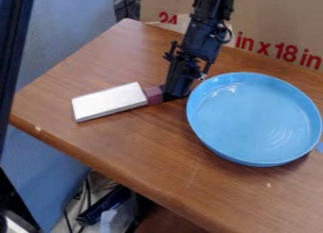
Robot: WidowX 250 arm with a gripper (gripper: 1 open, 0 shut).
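Observation:
A flat cleaver-like tool [109, 102] with a pale rectangular blade and a maroon-and-black handle lies on the wooden table, left of a blue plate [252, 119]. My black gripper [178, 86] is down at the black end of the handle, beside the plate's left rim. Whether its fingers are closed on the handle or only around it is too small and dark to tell.
A cardboard box [252, 20] with red lettering stands behind the table [139, 161]. The table's edge runs along the left and lower left. Bare wood lies at the back left and in front of the tool.

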